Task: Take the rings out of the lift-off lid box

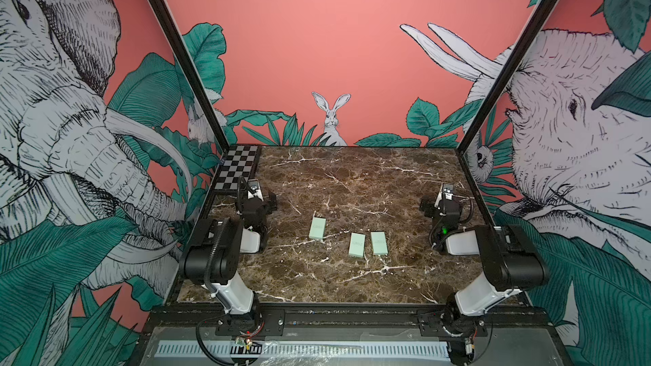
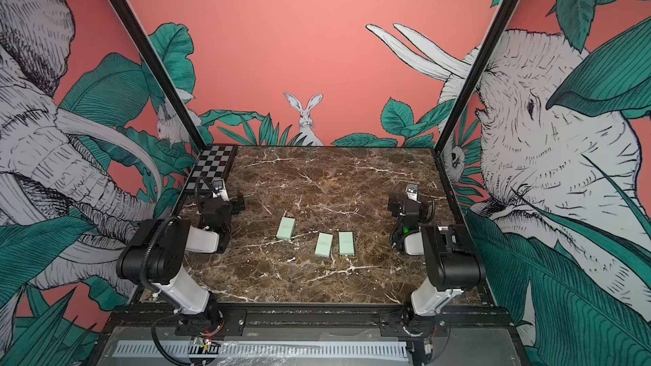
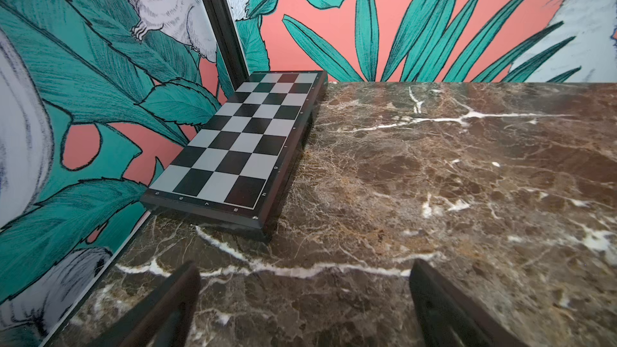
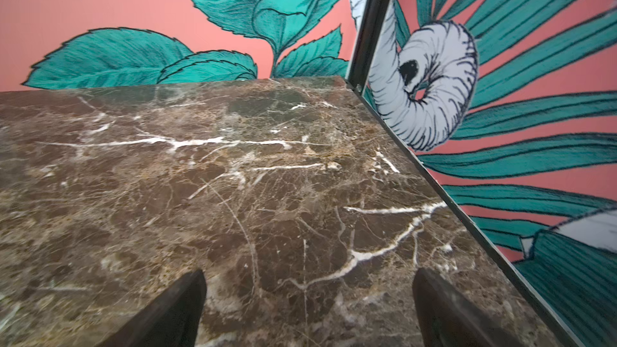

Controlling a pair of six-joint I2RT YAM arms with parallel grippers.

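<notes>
Three small pale green boxes lie on the brown marble table, all apparently closed, so no rings show. One box (image 1: 317, 228) is left of centre and slightly farther back; a middle box (image 1: 356, 244) and a right box (image 1: 379, 243) sit close side by side, nearer the front. My left gripper is open at the table's left side, with only bare marble seen between its fingers. Over on the right side, my right gripper also stands open and empty. Both are well apart from the boxes, which appear in neither wrist view.
A black and white chessboard (image 3: 237, 141) lies in the back left corner. Frame posts and printed walls border the table (image 2: 325, 183) on the left, back and right. Bare marble fills the back half and the front strip.
</notes>
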